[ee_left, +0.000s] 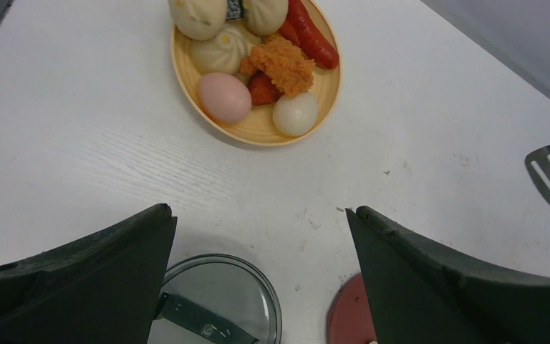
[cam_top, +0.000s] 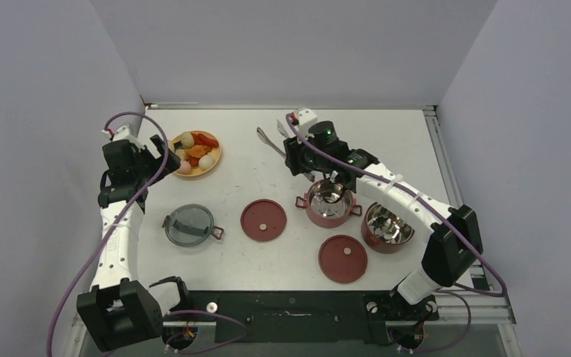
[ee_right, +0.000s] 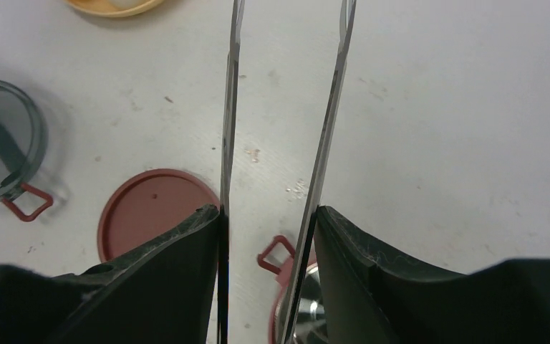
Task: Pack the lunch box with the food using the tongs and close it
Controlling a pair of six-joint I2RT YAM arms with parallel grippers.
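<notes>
A yellow plate of food [cam_top: 195, 152] with buns, eggs, sausages and fried chicken sits at the back left. My left gripper [cam_top: 159, 153] is open beside it. In the right wrist view my right gripper holds two long metal strips, apparently tong arms, upright between its fingers. From above it hangs left of and above a red pot [cam_top: 328, 210]. A second pot [cam_top: 386, 227] stands at the front right.
A glass lid [cam_top: 189, 224] lies at the left, and two dark red lids [cam_top: 263, 219] [cam_top: 342, 258] lie at the middle and front. The back middle of the table is fairly clear beyond the arms.
</notes>
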